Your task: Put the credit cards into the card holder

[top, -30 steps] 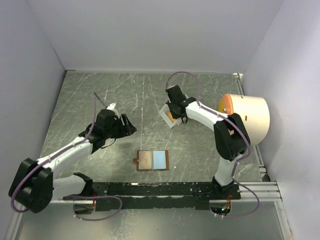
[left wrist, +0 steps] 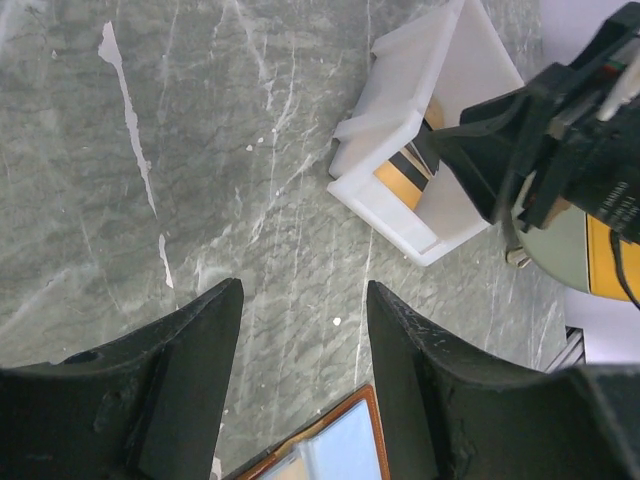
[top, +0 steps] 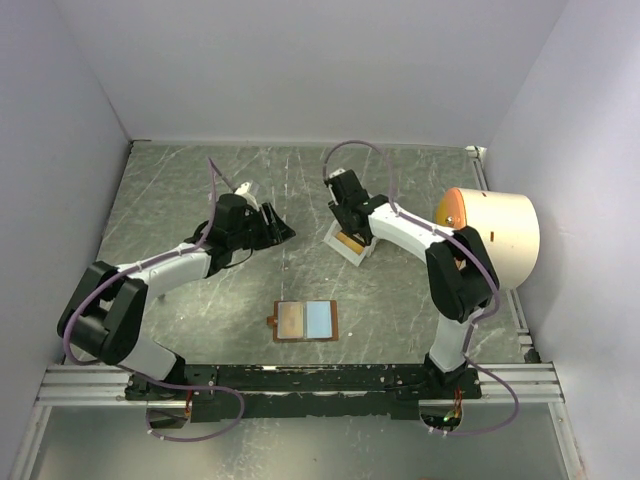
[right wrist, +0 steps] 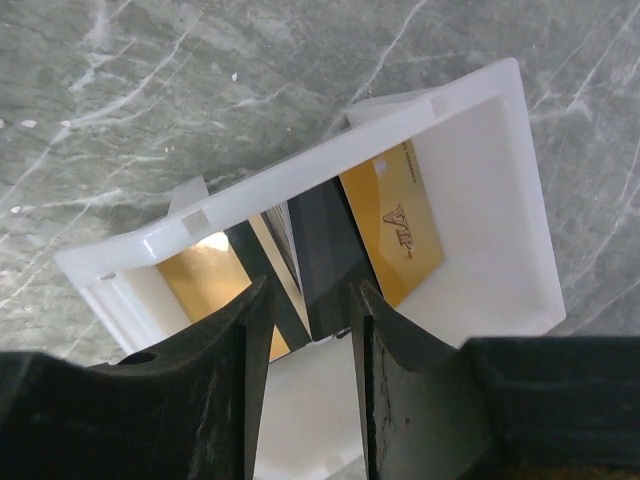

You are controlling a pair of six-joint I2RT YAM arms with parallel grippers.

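In the right wrist view a white open box [right wrist: 500, 180] holds several cards, among them a black card [right wrist: 325, 245] and a gold card [right wrist: 400, 225]. My right gripper stands open over the box, its fingertips on either side of the black card's lower part; contact cannot be told. The brown card holder [top: 336, 331], with two pale panels, lies flat near the front of the table. My left gripper, its fingers parted and empty, hangs over bare table left of the box.
A cream cylinder [top: 500, 235] with an orange end stands at the right. Grey marble table [top: 170, 200] is bare at the left and back. The two grippers are fairly close together near the middle.
The left arm has moved rightward, toward the box. My right gripper has shifted slightly about the box, and the box now sits a little lower and to the right in the top view.
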